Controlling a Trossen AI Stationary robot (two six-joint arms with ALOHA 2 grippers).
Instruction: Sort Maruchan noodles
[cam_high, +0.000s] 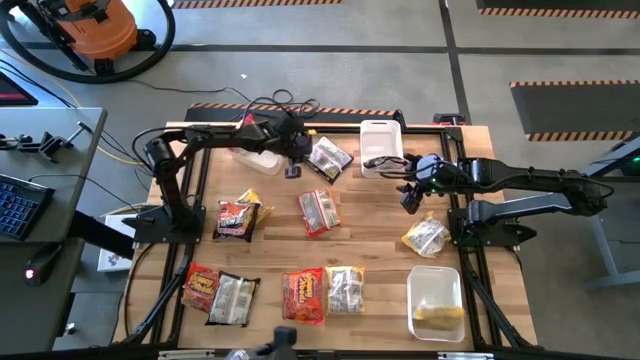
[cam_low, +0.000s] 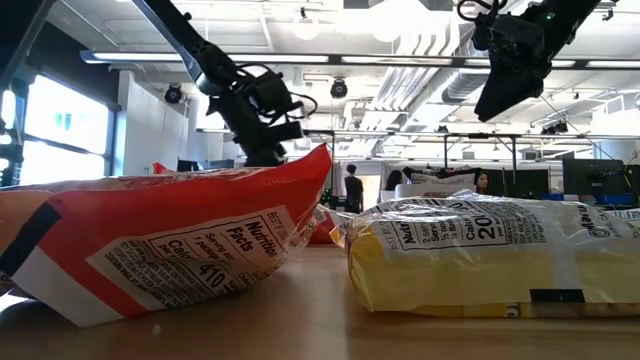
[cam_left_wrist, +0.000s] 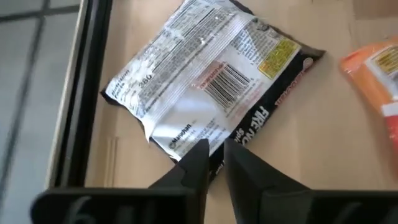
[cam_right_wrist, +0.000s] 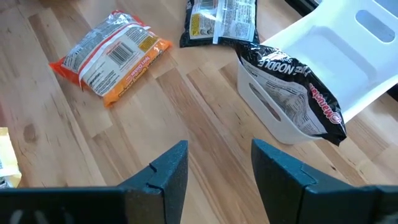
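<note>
My left gripper is shut with nothing between its fingers. A black-and-silver Fire Noodle packet (cam_left_wrist: 199, 81) lies flat on the table just ahead of it, its near corner partly hidden behind the fingertips. That packet (cam_high: 329, 158) lies near the back edge in the high view. My right gripper stands open and empty over bare wood. In the right wrist view, another black packet (cam_right_wrist: 292, 93) leans in a white bin (cam_right_wrist: 264, 109), poking over its side. An orange packet (cam_right_wrist: 115, 56) rests on the table to the left.
A second white bin (cam_high: 413, 295) at front right holds a yellow packet (cam_high: 440, 317). Red packets (cam_high: 304, 295), silver-backed packets (cam_high: 345, 290) and a yellow-ended packet (cam_high: 427, 236) are spread about. A white bin (cam_high: 258, 160) sits partly under the left arm.
</note>
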